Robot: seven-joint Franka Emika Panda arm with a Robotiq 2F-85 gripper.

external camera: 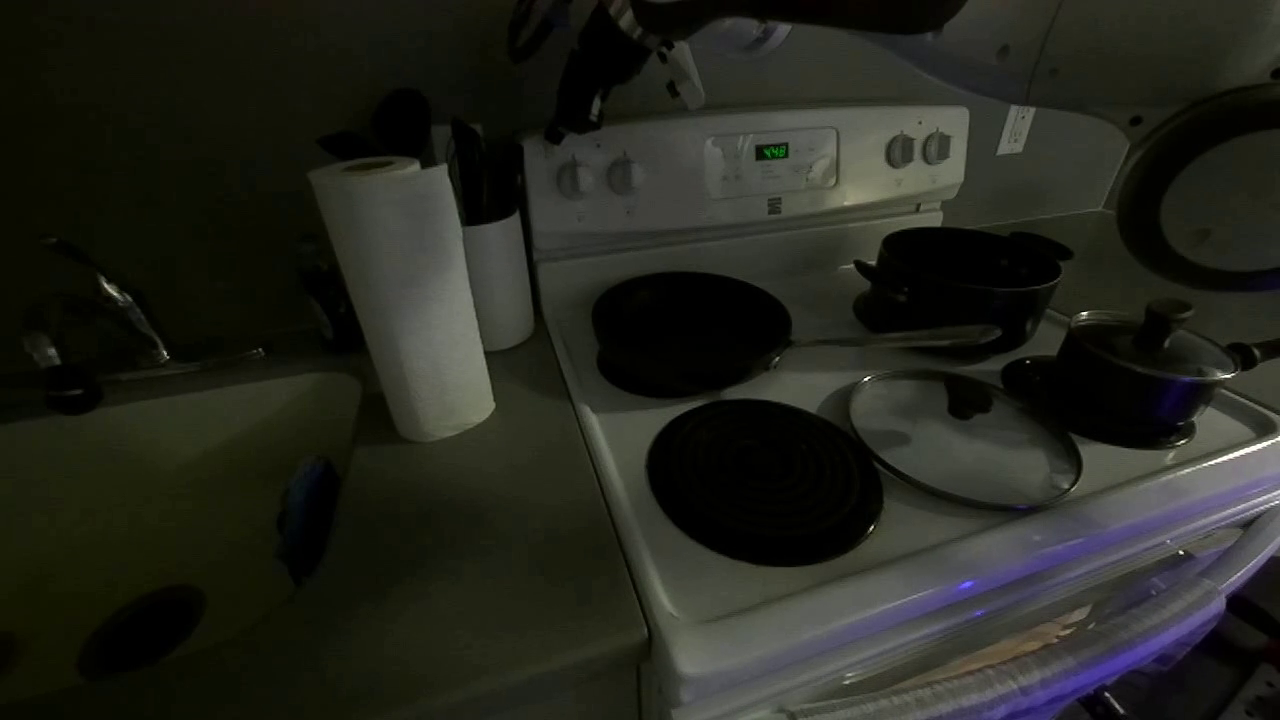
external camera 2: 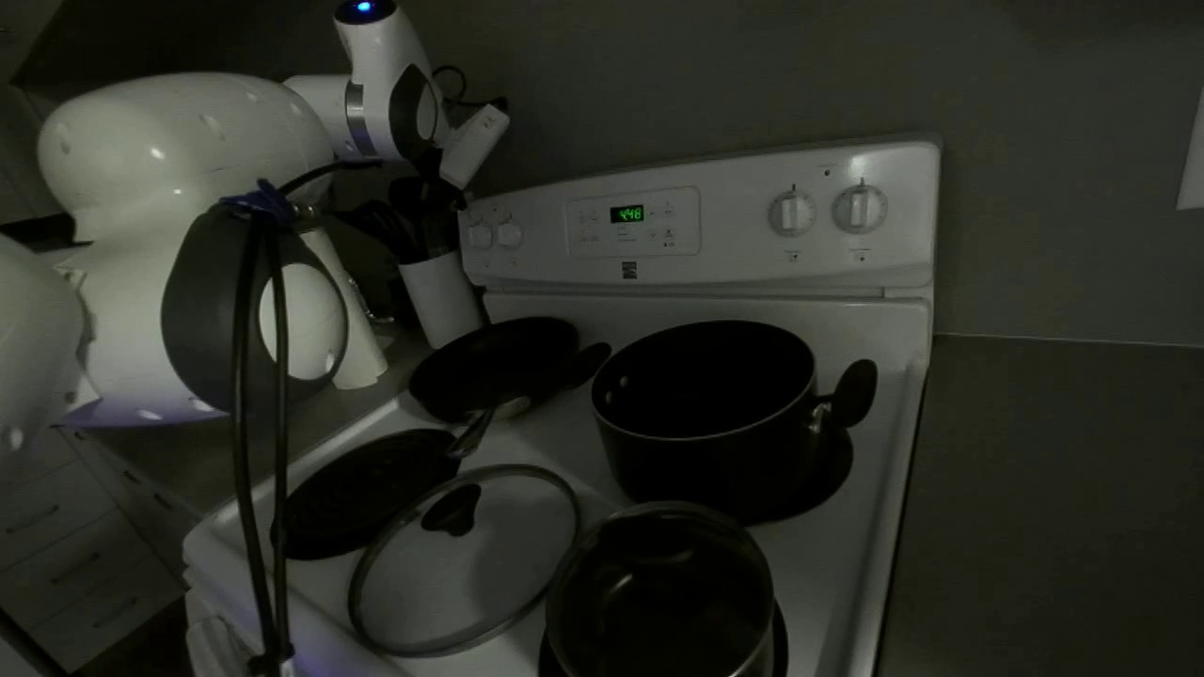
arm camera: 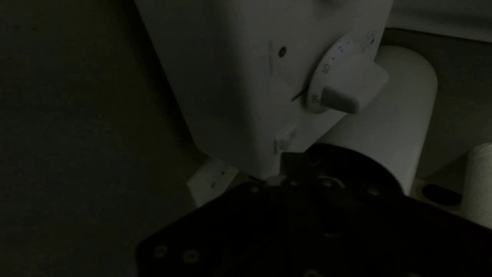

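Over the left end of the stove's back panel (external camera: 672, 174) hangs my gripper (external camera: 558, 132), pointing down. It is shut, and nothing shows between its dark fingers. In the wrist view the gripper covers the lower part, just below the panel's corner. A white stove knob (arm camera: 355, 85) with its dial marks shows ahead of the fingertips, apart from them. The left pair of knobs (external camera: 576, 179) sits a little below the gripper in exterior view 1. In exterior view 2 the fingertips are hard to make out.
A white utensil crock (external camera: 498, 282) and a paper towel roll (external camera: 402, 300) stand left of the stove. A frying pan (external camera: 684, 330), a large pot (external camera: 972, 282), a lidded saucepan (external camera: 1134, 372) and a glass lid (external camera: 924, 444) crowd the cooktop.
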